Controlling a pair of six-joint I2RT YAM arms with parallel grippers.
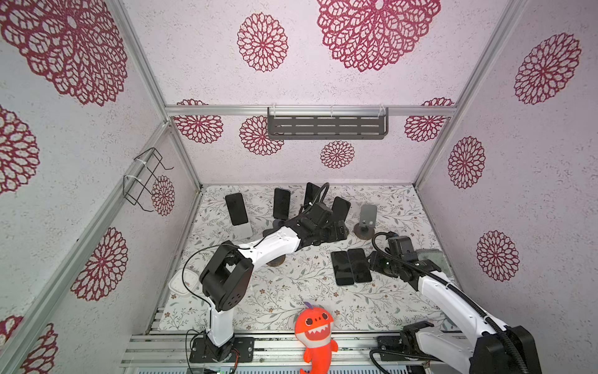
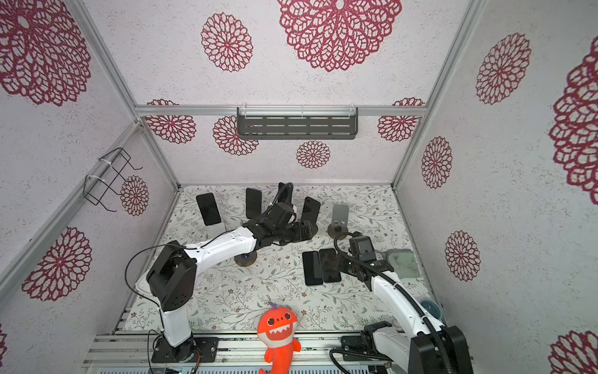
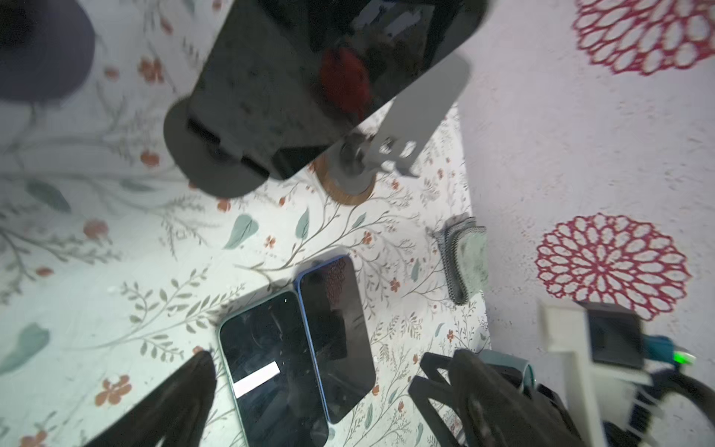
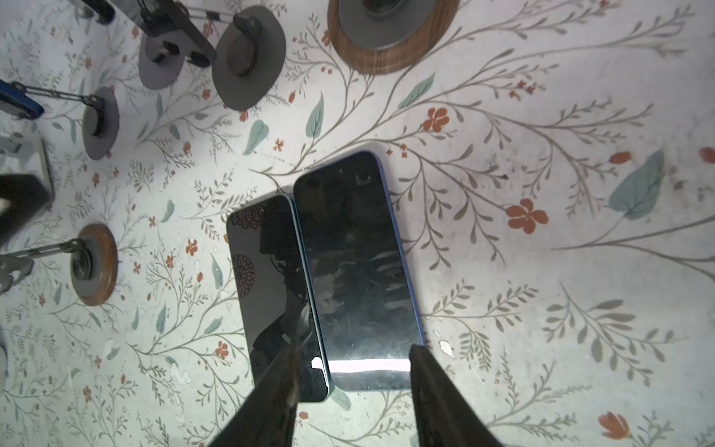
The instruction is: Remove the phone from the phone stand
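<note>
Two black phones lie flat side by side on the table: the left flat phone (image 1: 342,268) and the right flat phone (image 1: 358,265). Several phones stand upright on stands at the back, among them the rightmost upright phone (image 1: 340,208), which looms near the top of the left wrist view. To its right a grey phone stand (image 1: 368,215) holds no phone. My left gripper (image 1: 341,232) is open in front of the rightmost upright phone, apart from it. My right gripper hovers over the flat phones' near ends, its fingers apart with nothing held.
A dark shelf (image 1: 327,127) hangs on the back wall. A folded green cloth lies at the table's right, and an orange plush toy (image 1: 316,333) lies at the front edge. The front middle of the table is clear.
</note>
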